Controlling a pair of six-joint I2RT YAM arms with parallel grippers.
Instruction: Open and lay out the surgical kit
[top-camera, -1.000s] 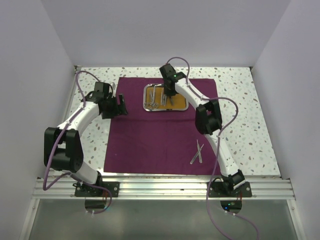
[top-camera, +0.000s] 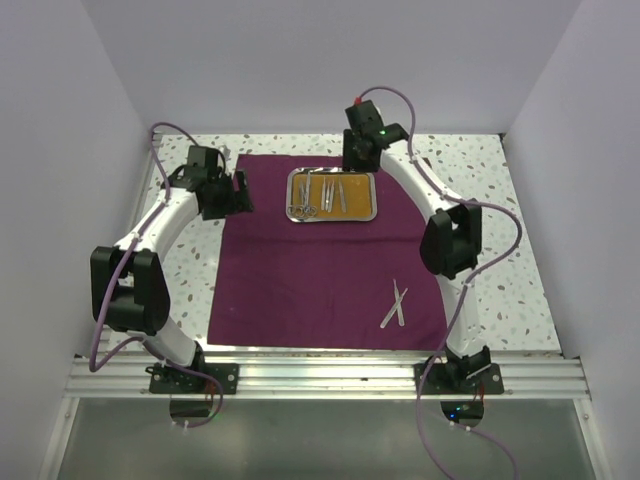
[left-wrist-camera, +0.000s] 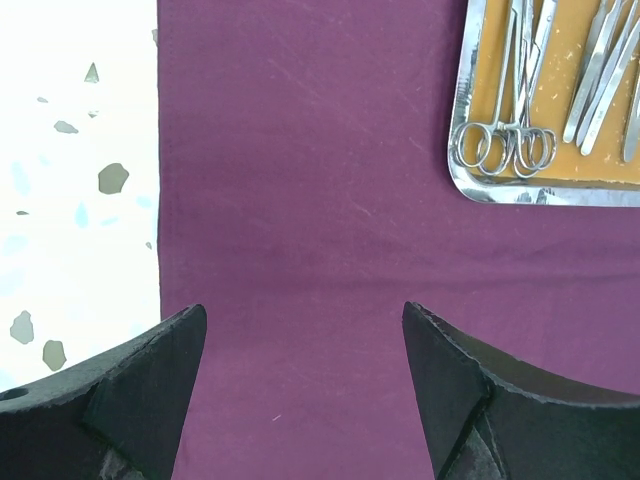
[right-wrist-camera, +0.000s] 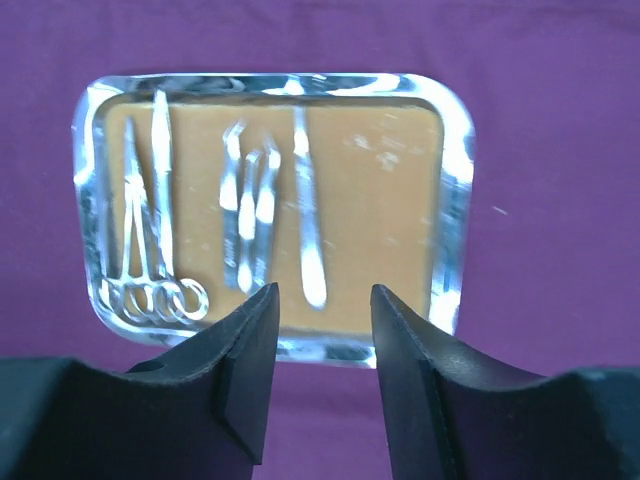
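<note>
A silver-rimmed tray with an orange-brown floor rests on the upper part of the purple cloth. Inside it, scissor-like clamps lie at the left with a slim instrument beside them. Several thin tools stand in a row mid-tray, and a longer handle lies to their right; the tray's right part is bare. My right gripper is open above the tray's near edge in its wrist view, nothing between its fingers. Open and empty, my left gripper hangs over the cloth left of the tray.
Two slim metal instruments lie crossed on the cloth at lower right. The middle and lower left of the cloth are clear. Speckled white table shows on both sides.
The right arm has moved up from the tools in the tray, and slightly to the right and toward the base. The left arm has shifted only slightly. The instruments look unmoved.
</note>
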